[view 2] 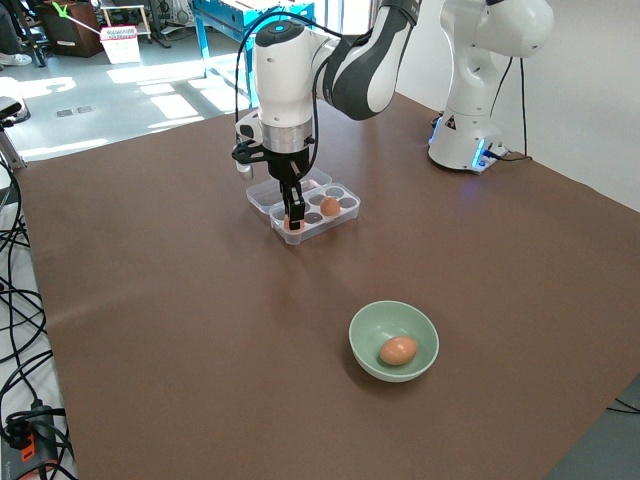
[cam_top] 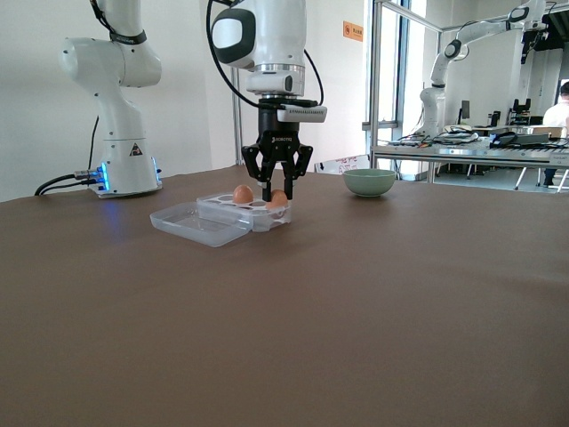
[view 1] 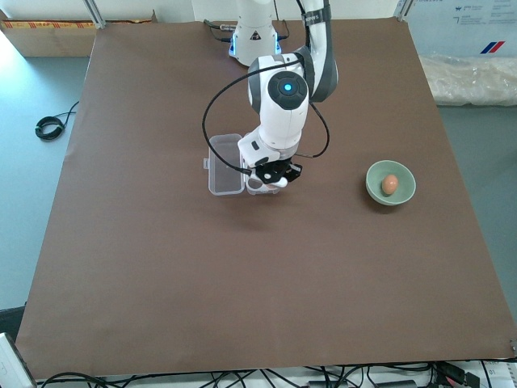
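Note:
My black gripper [cam_top: 277,187] points straight down over the clear plastic egg box [cam_top: 201,229], its fingers around the front egg [cam_top: 276,201]; whether they touch it I cannot tell. A second egg [cam_top: 243,195] sits in the box behind it, also seen in the right view [view 2: 330,206]. The pale green bowl [view 1: 391,195] stands apart to the right in the left view, with one brown egg [view 2: 398,349] lying in it. In the left view the gripper [view 1: 275,176] mostly hides the box's egg compartments.
The brown table [view 1: 242,283] is largely clear around the box and bowl. The robot's white base [cam_top: 129,169] stands at the back. Cables run along the table's edge in the left and right views.

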